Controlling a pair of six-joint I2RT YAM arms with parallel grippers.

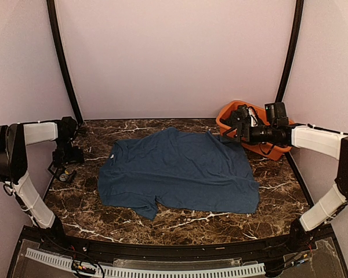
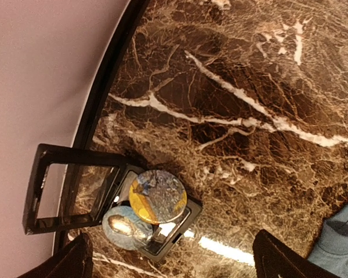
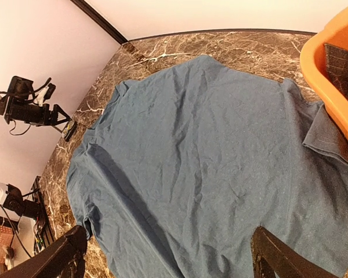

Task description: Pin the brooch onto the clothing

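A round brooch-like disc [image 2: 158,197] with a yellow and grey-blue face lies in a small dark frame-like holder [image 2: 192,209] at the left edge of the table. Beside it is a paler oval disc [image 2: 126,227], perhaps a reflection. My left gripper hangs over this holder, open, with nothing between its fingers. Spread across the middle of the table is the blue clothing [image 1: 180,168], slightly wrinkled. Above its far right corner is my right gripper, fingers apart and empty, with the cloth in view below.
An orange basket [image 1: 224,110] with dark items inside stands at the back right, close to the right arm. The left wall edge [image 2: 98,98] runs close by the holder. Bare marble [image 1: 180,229] lies in front of the clothing.
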